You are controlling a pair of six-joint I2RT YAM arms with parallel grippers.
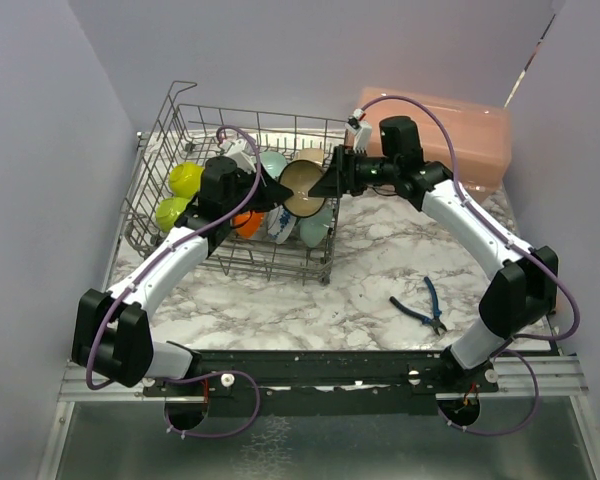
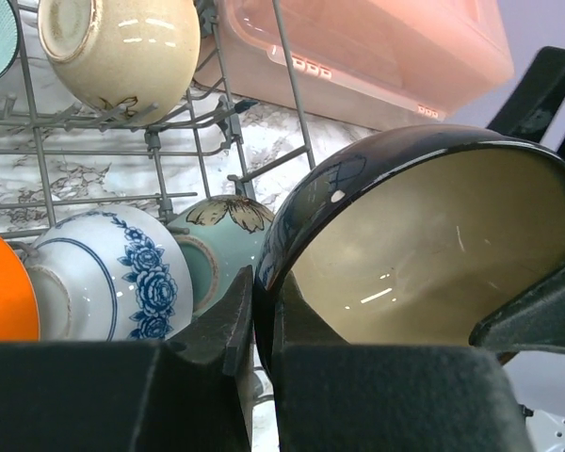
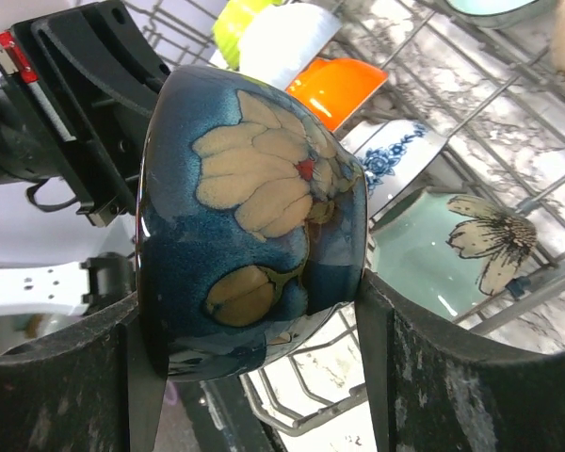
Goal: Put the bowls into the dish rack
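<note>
A dark blue flower-painted bowl with tan inside (image 1: 302, 186) is held above the rack's right half. My left gripper (image 1: 272, 192) is shut on its rim, as the left wrist view (image 2: 264, 348) shows. My right gripper (image 1: 332, 178) is at the bowl's other side, the bowl between its fingers in the right wrist view; how firmly is unclear. In the rack (image 1: 240, 112) sit lime bowls (image 1: 172, 208), an orange bowl (image 2: 2, 297), a blue-and-white bowl (image 2: 113, 273), a pale teal bowl (image 1: 314, 232) and a cream bowl (image 2: 118, 56).
A pink plastic container (image 1: 450, 130) lies at the back right. Blue-handled pliers (image 1: 430, 318) lie on the marble counter at the front right, with clear counter around them and in front of the rack.
</note>
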